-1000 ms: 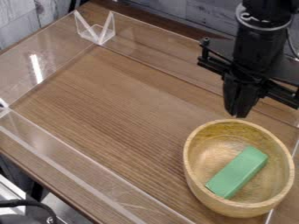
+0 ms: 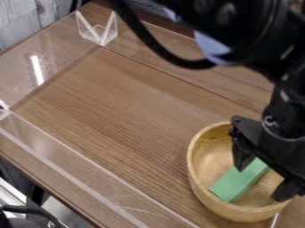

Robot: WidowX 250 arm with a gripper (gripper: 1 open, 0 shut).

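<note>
My gripper (image 2: pixel 263 164) is low at the right, its black fingers open and down inside a cream round bowl (image 2: pixel 205 158). A green block (image 2: pixel 234 187) lies in the bowl, between and just under the fingers. The arm covers the bowl's upper right part and the far right of the table.
The wooden table (image 2: pixel 107 134) is bare across the middle and left. A clear plastic holder (image 2: pixel 98 27) stands at the back left. A white object (image 2: pixel 4 109) shows at the left edge, and dark cable-like shapes are at the bottom left.
My gripper has moved down and toward the camera, from above the bowl to inside it around the green block. The bowl and block look to be in the same place.
</note>
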